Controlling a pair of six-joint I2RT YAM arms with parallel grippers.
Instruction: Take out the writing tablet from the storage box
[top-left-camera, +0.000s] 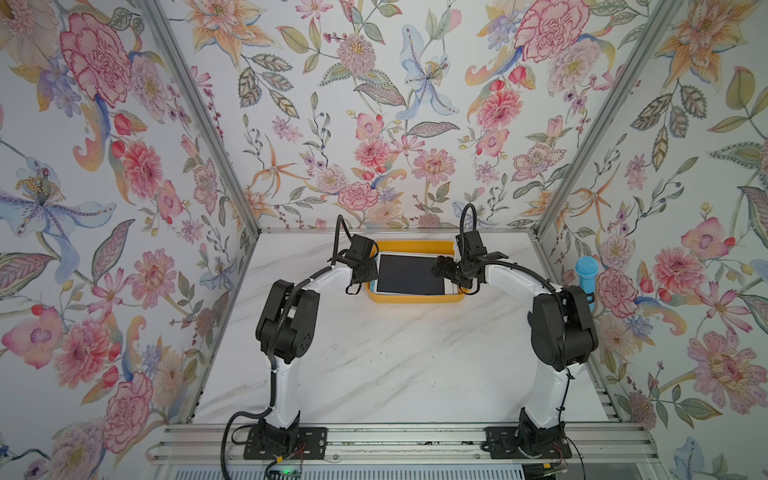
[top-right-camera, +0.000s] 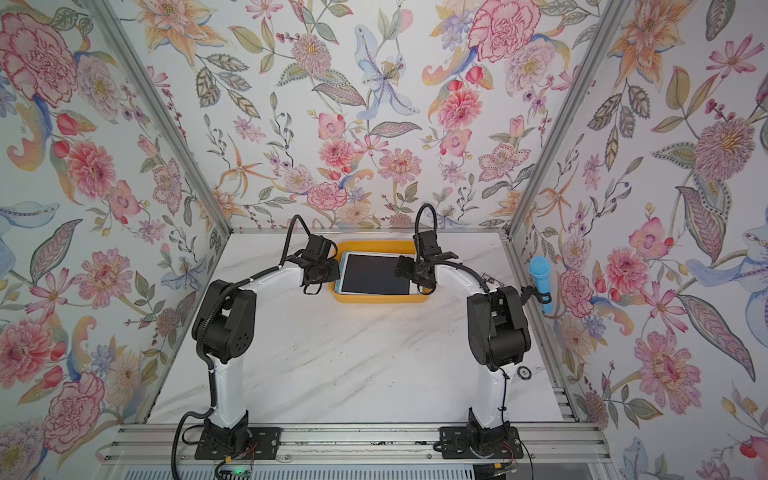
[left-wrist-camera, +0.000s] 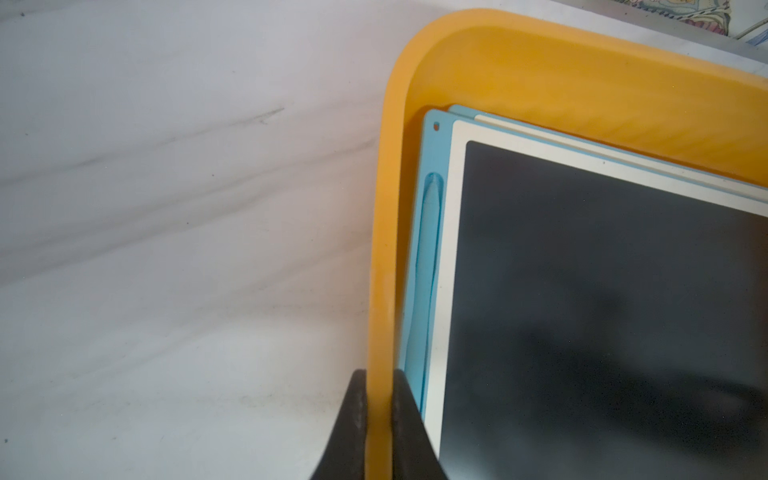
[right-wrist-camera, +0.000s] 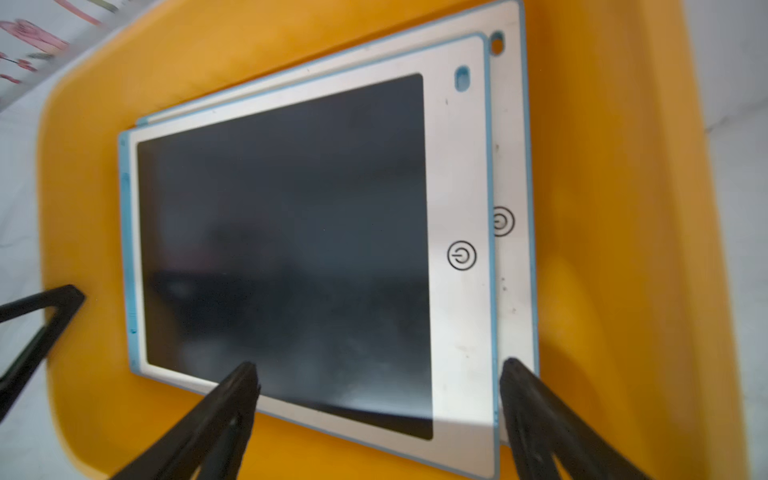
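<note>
A yellow storage box (top-left-camera: 416, 298) stands at the back of the table. Two writing tablets lie stacked inside, the upper tablet (right-wrist-camera: 296, 240) with a dark screen and white frame, the lower tablet (right-wrist-camera: 516, 304) showing past its right and back edges. My left gripper is shut on the box's left rim (left-wrist-camera: 385, 224), a finger on each side. Over the right part of the tablets my right gripper has its fingers (right-wrist-camera: 228, 412) apart. Nothing shows held between them; one finger is near the upper tablet's right edge. Whether it touches cannot be told.
A light blue cylindrical object (top-right-camera: 541, 280) is at the right side wall. White table (top-left-camera: 384, 360) in front of the box is clear between the two arms. The floral back wall (top-left-camera: 400, 160) rises close behind the box.
</note>
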